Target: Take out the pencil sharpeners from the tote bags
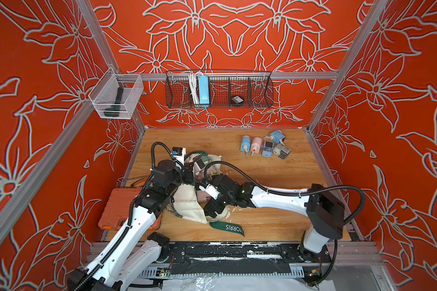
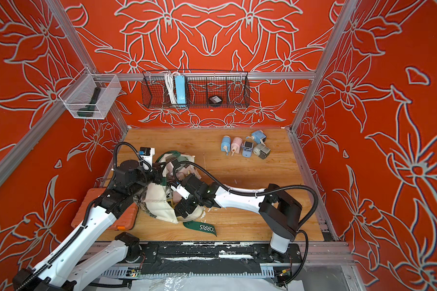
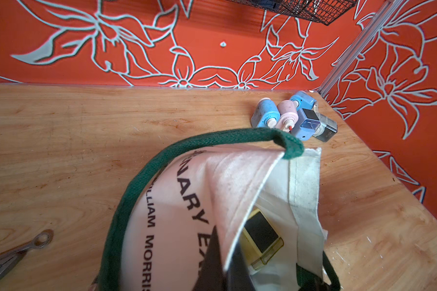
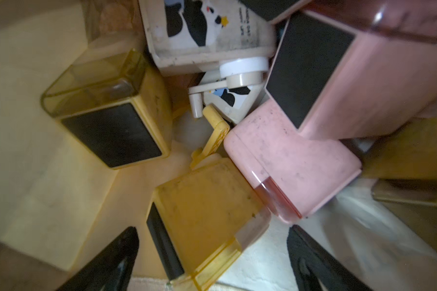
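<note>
A cream tote bag (image 1: pixel 187 201) with green straps lies on the table, its mouth spread and sharpeners heaped inside. My left gripper is shut on the rim of the tote bag, whose cloth edge runs down between the dark fingers. My right gripper is open inside the bag. Between and beyond its fingertips lies a yellow sharpener (image 4: pixel 208 213), not gripped. Around it the right wrist view shows another yellow sharpener (image 4: pixel 116 131), pink sharpeners (image 4: pixel 296 165) and a white panda sharpener (image 4: pixel 208 38). The right arm hides part of the bag from above.
Several sharpeners (image 1: pixel 256 144) stand grouped at the back right of the table. An orange case (image 1: pixel 123 201) lies at the left, and a metal tool (image 3: pixel 14 257) shows in the left wrist view. Wood is clear at the back left and right of the bag.
</note>
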